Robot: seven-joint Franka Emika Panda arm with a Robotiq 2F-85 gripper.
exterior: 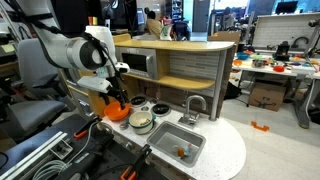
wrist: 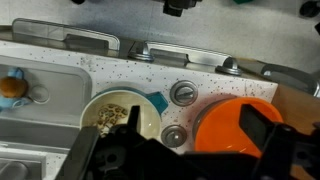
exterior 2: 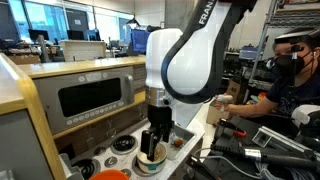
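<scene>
My gripper is open over the counter, its dark fingers spread wide with nothing between them. Beneath and to its left in the wrist view is a pale pot (wrist: 110, 97) with blue-green handles and a leopard-spotted object inside. An orange bowl (wrist: 228, 130) lies beneath the right finger, which covers part of it. In exterior view 1 the gripper (exterior: 120, 100) hovers above the orange bowl (exterior: 116, 111), with the pot (exterior: 140, 122) beside it. Exterior view 2 shows the pot (exterior 2: 151, 160) below the arm and the orange bowl (exterior 2: 109, 175) cut off at the lower edge.
A sink (exterior: 178, 146) with a small brown-and-blue object (wrist: 14, 86) inside lies beside the pot. Black burners (exterior: 160, 109) sit behind, below a microwave (exterior: 137, 64). The curved white counter (exterior: 225, 145) to the right of the sink is clear.
</scene>
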